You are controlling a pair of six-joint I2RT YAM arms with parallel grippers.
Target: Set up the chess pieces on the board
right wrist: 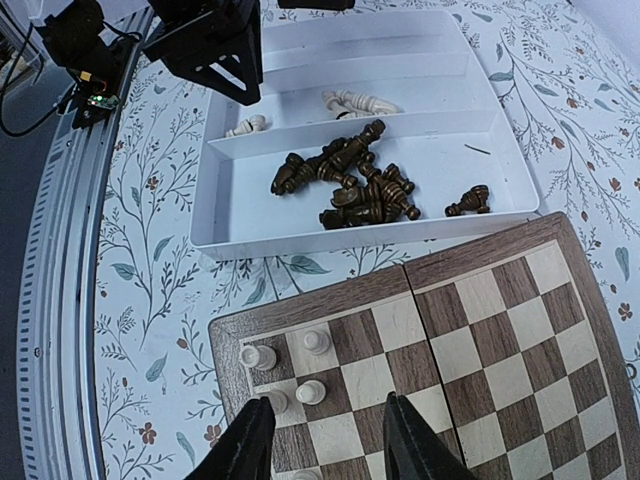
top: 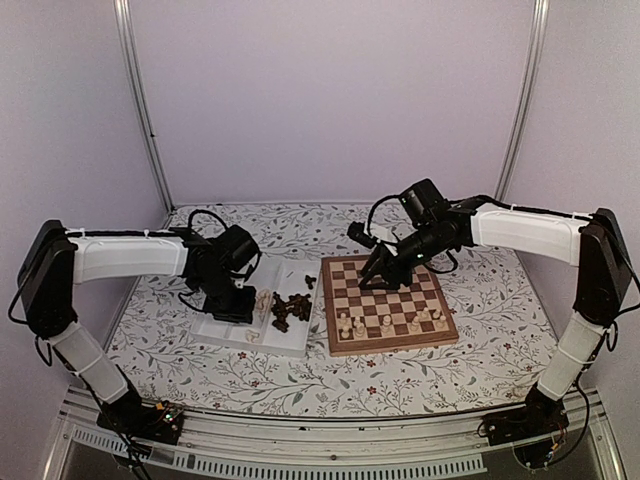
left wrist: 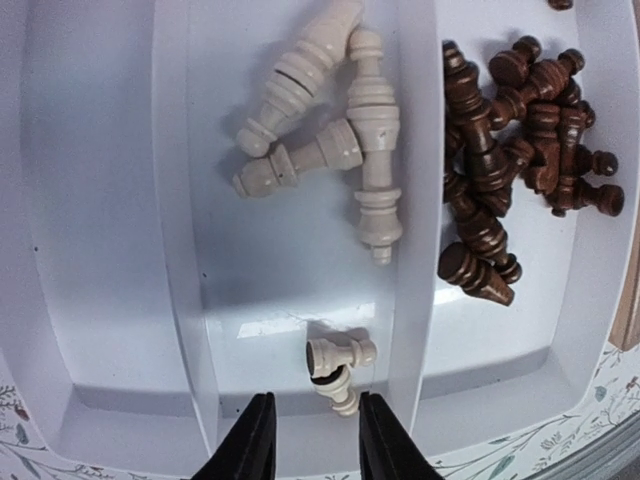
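In the top view my left gripper (top: pixel 238 314) hangs over the left part of the white tray (top: pixel 297 349). The left wrist view shows its fingers (left wrist: pixel 262 437) apart with nothing between them. Two small white pieces (left wrist: pixel 340 356) lie touching just beyond the fingertips, in the middle compartment. Larger white pieces (left wrist: pixel 378 140) lie further up it; dark pieces (left wrist: pixel 480 235) are heaped in the compartment to the right. My right gripper stands open and empty above the chessboard (top: pixel 350 270). Several white pieces (top: pixel 387 322) stand along the board's front rows.
A single dark piece (right wrist: pixel 468 201) lies apart from the heap, towards the tray's back. The tray's left compartment (left wrist: pixel 90 250) is empty. Low walls divide the tray. The board's middle and back squares are bare, with the right arm above some of them.
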